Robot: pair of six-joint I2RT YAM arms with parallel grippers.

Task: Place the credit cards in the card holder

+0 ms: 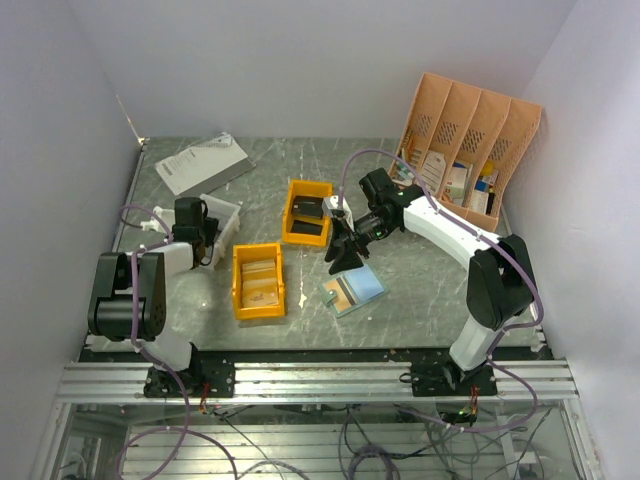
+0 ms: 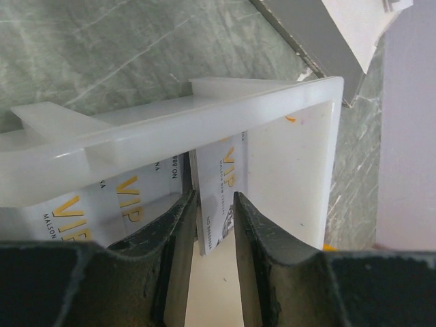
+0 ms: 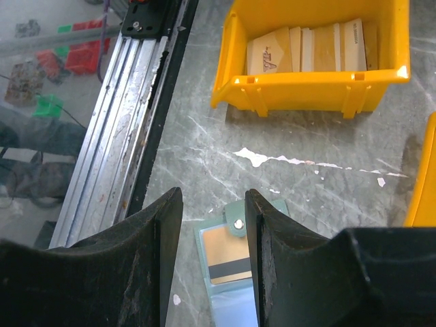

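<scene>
Inside the white bin (image 2: 170, 133), white cards marked "VIP" in gold lie against one another. One card (image 2: 235, 163) stands apart, tilted against the bin's wall. My left gripper is part open just over this card, a finger to either side of its near end; whether they touch it I cannot tell. In the top view the left gripper (image 1: 211, 243) reaches into the bin, hiding most of the cards. The open card holder (image 3: 227, 252), tan and pale blue, lies flat on the table. Above it hangs my right gripper, open and empty.
A yellow bin (image 1: 258, 248) with tan items stands left of the holder, and another yellow bin (image 1: 311, 188) with dark items behind it. A grey-white box (image 1: 205, 163) lies at the back left. An orange rack (image 1: 465, 120) fills the back right.
</scene>
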